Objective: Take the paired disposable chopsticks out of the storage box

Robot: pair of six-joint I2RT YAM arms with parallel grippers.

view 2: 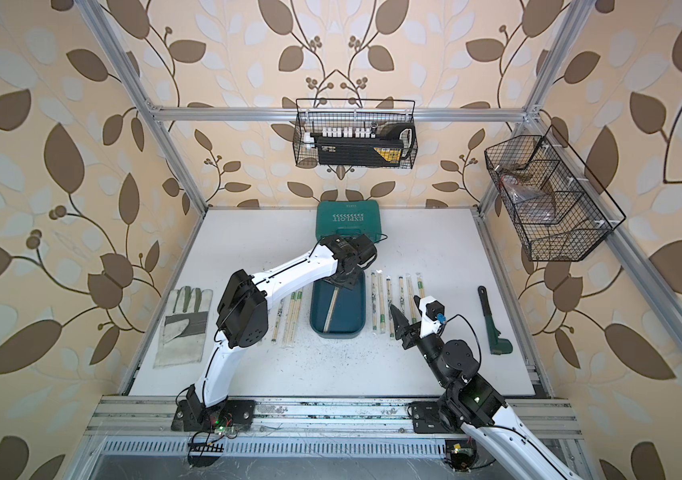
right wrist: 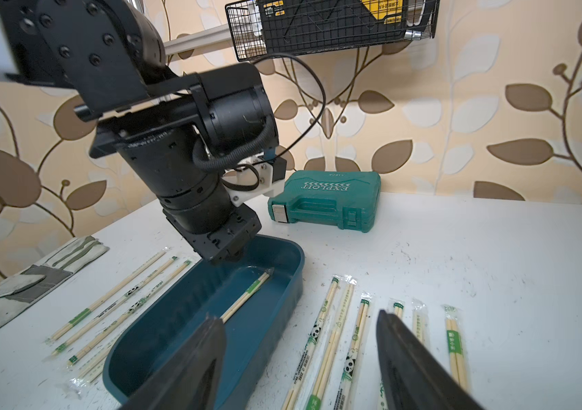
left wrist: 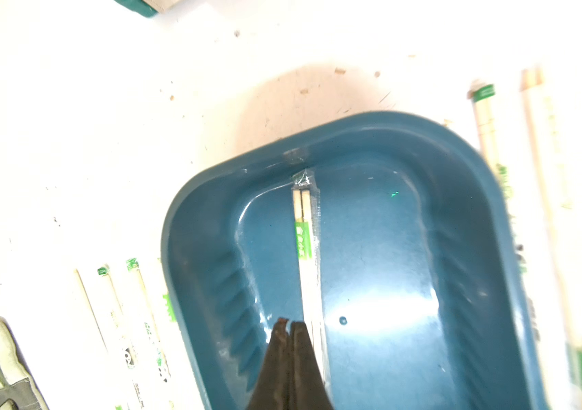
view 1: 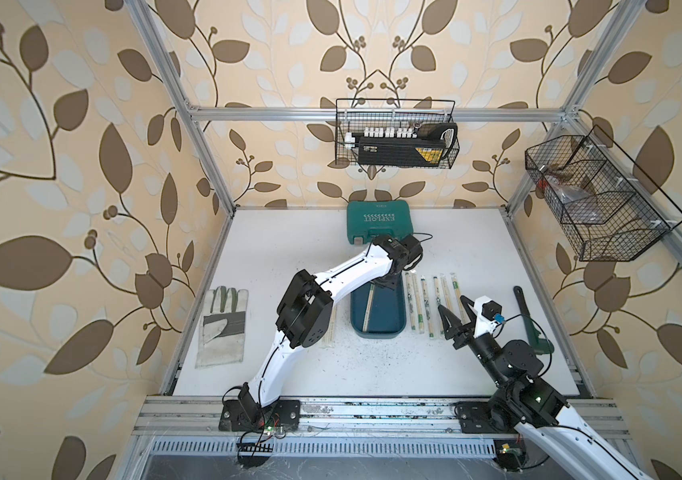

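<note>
A wrapped pair of chopsticks [left wrist: 304, 246] with a green label lies on the floor of the blue storage box [left wrist: 366, 123]. My left gripper is above the box, its two fingertips together and nothing between them. In the left wrist view the pair runs behind and just right of those fingertips; in the right wrist view the pair [right wrist: 244, 298] rests low in the box, apart from the raised left arm. Out to the right of the box, my right gripper stands open, its fingers wide apart and empty, over the chopsticks on the table.
Several wrapped pairs [view 2: 289, 316] lie left of the box and several more [right wrist: 354, 341] right of it. A green case [view 1: 379, 221] stands behind. Gloves [view 1: 223, 324] lie at the far left, a dark green tool [view 1: 529, 320] at the right. The table's back corners are clear.
</note>
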